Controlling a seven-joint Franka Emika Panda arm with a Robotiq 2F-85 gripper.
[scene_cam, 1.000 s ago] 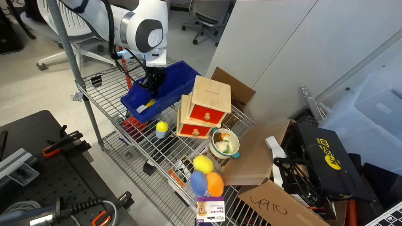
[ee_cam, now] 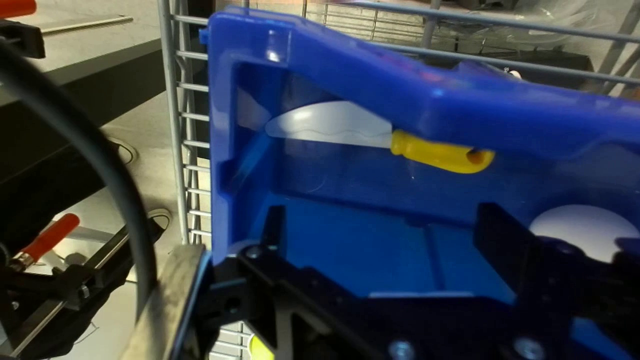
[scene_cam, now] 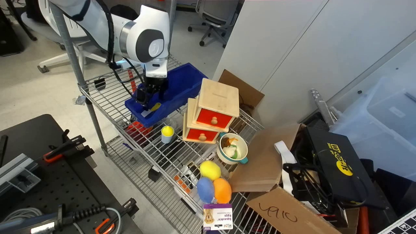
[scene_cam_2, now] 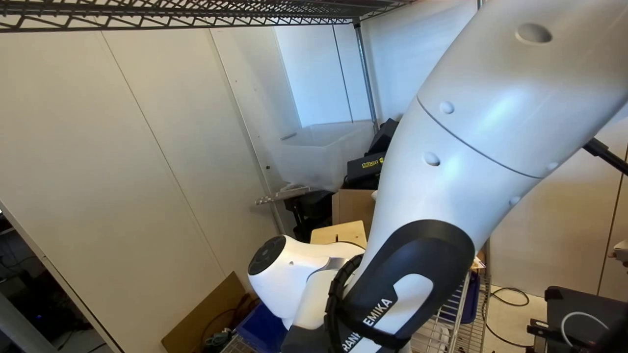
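Inside the blue bin lies a toy knife with a yellow handle and a pale blade, resting along one side wall in the wrist view. My gripper reaches into the bin with its dark fingers spread wide. Nothing sits between the fingers, and the knife is apart from them, higher in the wrist view. At the right of that view a white round object is partly covered by a finger. In exterior view 1 the gripper is over the bin's left part, close behind the knife handle.
Two wooden boxes with red drawers stand stacked beside the bin. On the wire shelf are a cup with a yellow top, a bowl of toy food and colored eggs. A cardboard box borders the right side.
In exterior view 1 the arm and gripper have shifted left and slightly lower toward the bin's near-left part. The bin and knife appear to stay put.
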